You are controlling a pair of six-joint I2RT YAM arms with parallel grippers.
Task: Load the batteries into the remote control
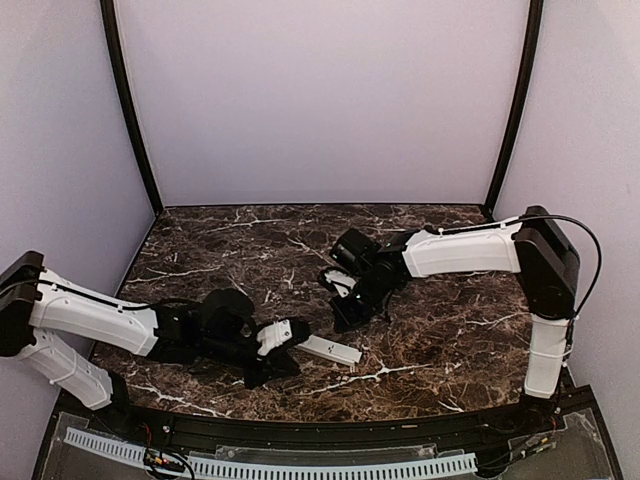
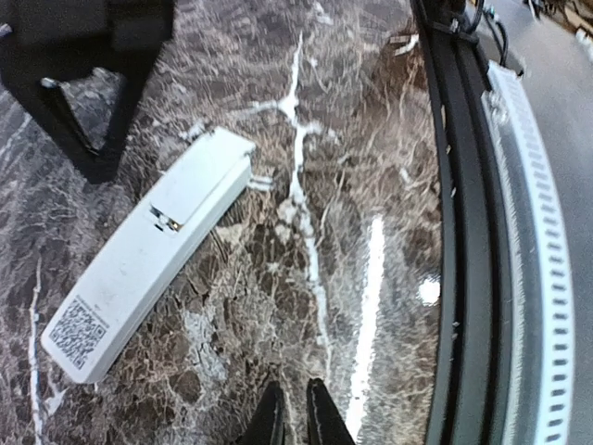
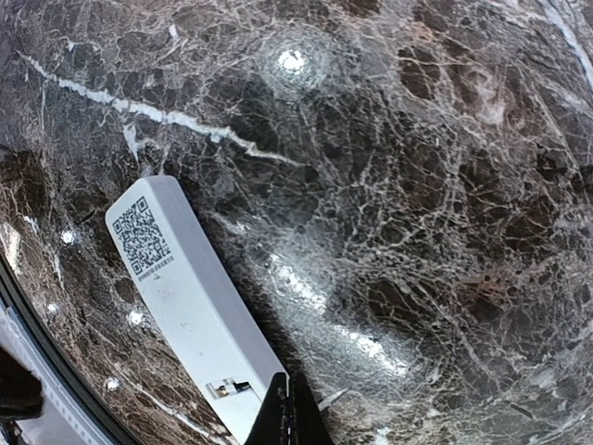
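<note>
The white remote control (image 1: 332,349) lies flat on the dark marbled table, its back face up. A QR code and a small latch mark show on that face in the right wrist view, where the remote control (image 3: 190,315) slants down to the gripper. From above, its left end is hidden by my left gripper (image 1: 272,374). In the left wrist view that gripper is shut, clear of the remote control (image 2: 153,246). My right gripper (image 1: 343,322) is shut just behind the remote; in its own view the fingertips (image 3: 278,389) overlap the remote's edge. No loose batteries show.
Dark fingers of the right gripper reach in beside the remote in the left wrist view. The table's black front rail (image 1: 330,428) runs along the near side. Free marble surface lies behind and to the right.
</note>
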